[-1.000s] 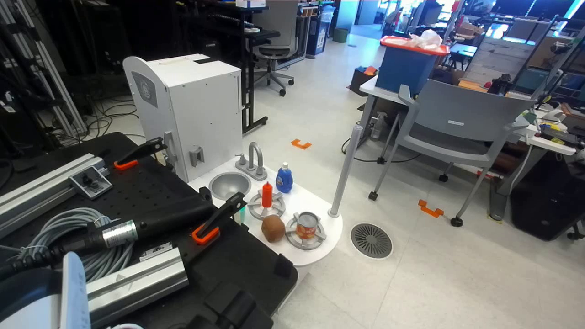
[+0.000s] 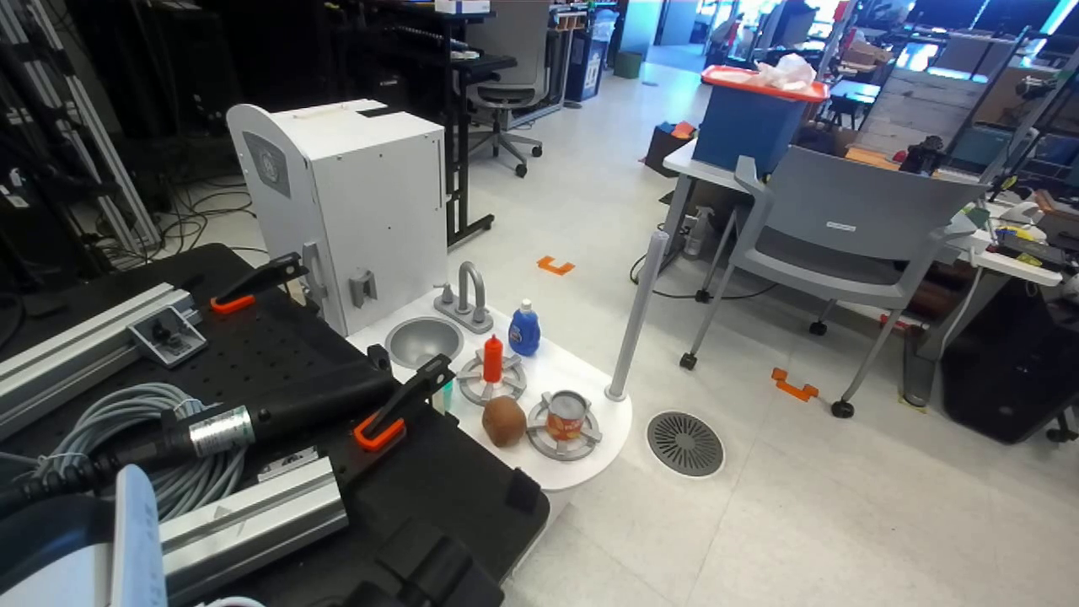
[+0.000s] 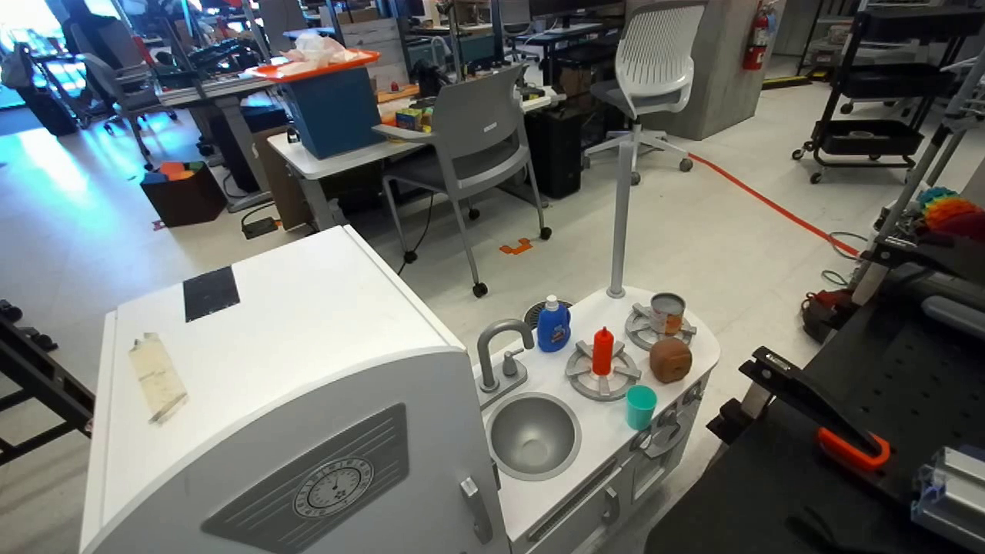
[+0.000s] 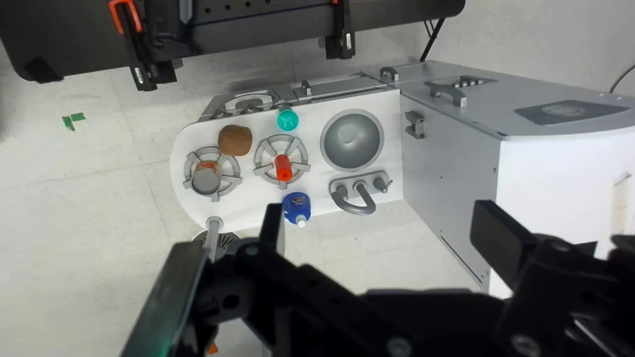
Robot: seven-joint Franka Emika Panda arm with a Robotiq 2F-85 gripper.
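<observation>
My gripper is open in the wrist view, its two dark fingers wide apart with nothing between them. It hangs high above the white toy-kitchen counter (image 4: pixel 253 202). A red bottle (image 4: pixel 283 168) stands on one burner, and an open can (image 3: pixel 667 313) is on the other. Between the burners, near the counter's front, sits a brown rounded object (image 3: pixel 670 360). The teal cup (image 3: pixel 641 407) is by the front edge, close to the sink (image 3: pixel 533 437). A blue bottle (image 3: pixel 554 325) with a white cap stands towards the back edge.
A grey faucet (image 3: pixel 496 355) rises behind the sink. The tall white cabinet (image 4: pixel 452 172) borders the sink end, while a grey post (image 2: pixel 637 315) stands at the counter's other end. A black table (image 2: pixel 435 506) with clamps runs along the counter's front.
</observation>
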